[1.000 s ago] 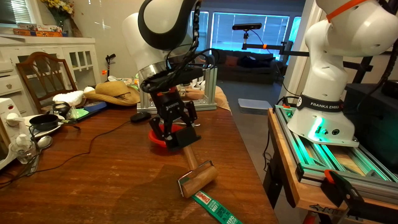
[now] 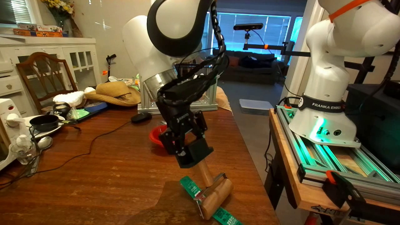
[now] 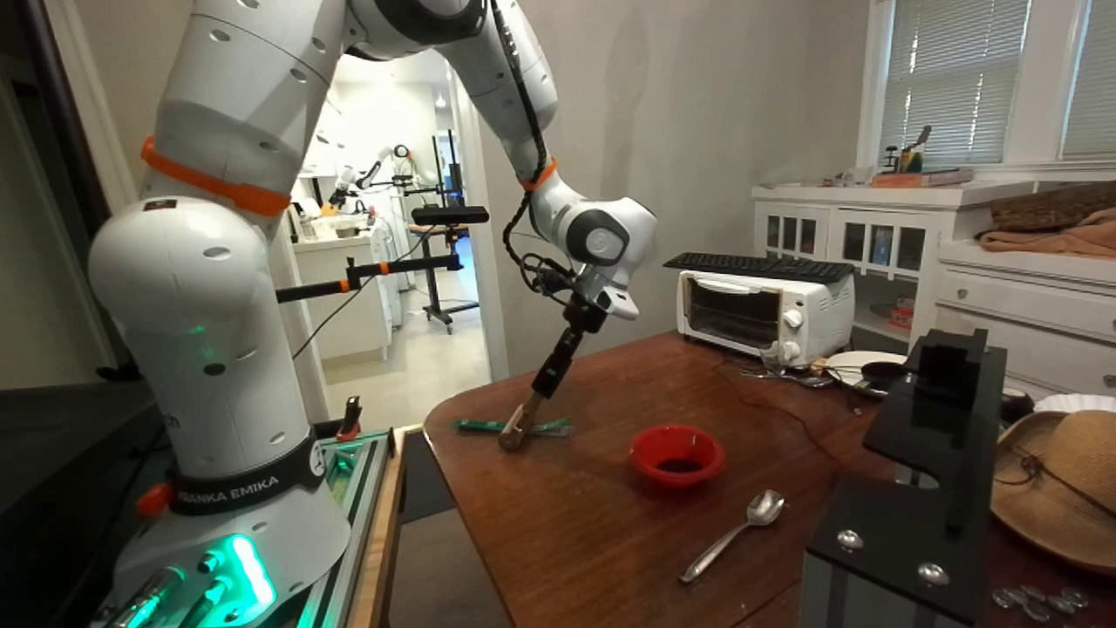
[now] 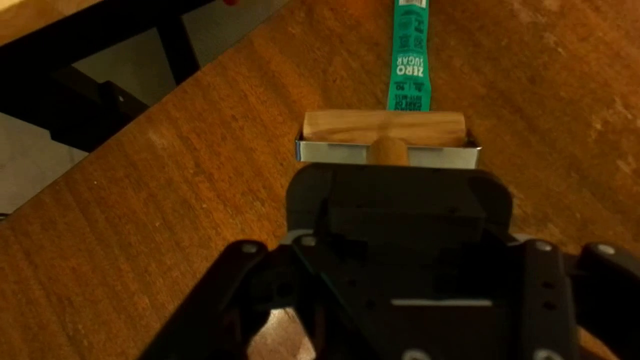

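My gripper (image 2: 193, 152) is shut on the handle of a wooden roller (image 2: 217, 198), which has a metal frame. Across a flat green packet (image 2: 190, 186) on the table lies the roller's cylinder; the packet's two ends show on either side of it. In the wrist view the roller (image 4: 384, 127) sits just beyond the black gripper, and one end of the packet (image 4: 410, 66) sticks out past it. The second exterior view has the roller (image 3: 515, 429) low at the packet (image 3: 479, 425), close to the table's corner. Whether it presses on the packet cannot be told.
A red bowl (image 3: 677, 456) and a spoon (image 3: 733, 535) are farther along the table (image 2: 112, 180). A toaster oven (image 3: 769, 309), a straw hat (image 2: 112, 93) and a black pan (image 2: 44, 122) stand toward the far side. The table edge runs close by the packet.
The gripper and roller have moved toward the front right of exterior view 1, along the packet. The packet's far end, hidden behind the roller a second ago, now shows.
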